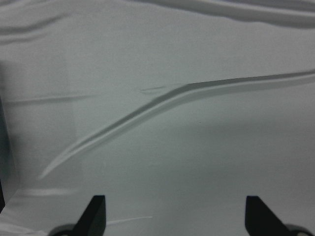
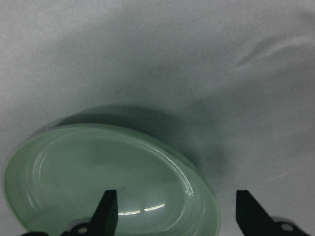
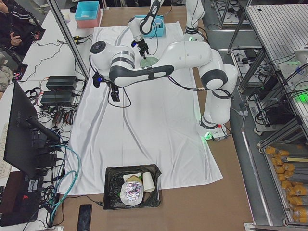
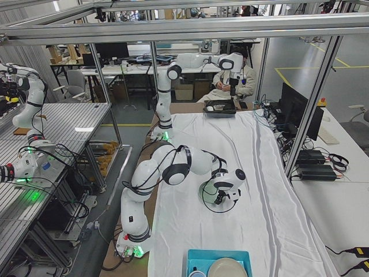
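A green dish (image 2: 98, 172) lies on the white cloth (image 3: 144, 144), seen in the right wrist view and beneath the right arm in both camera views. My right gripper is open just over it, one finger above the dish's interior and the other beyond its rim, the rim visible between them. My left gripper stands open above bare, creased cloth, with nothing between its fingers; in the camera left view it hangs over the middle-left of the table, well apart from the dish.
A blue bin (image 4: 196, 257) with a plate and a cup sits at one table end. A black tray (image 3: 113, 192) with a foil-covered item and a white roll sits at the other. Most cloth between is clear; a monitor and cables line one side.
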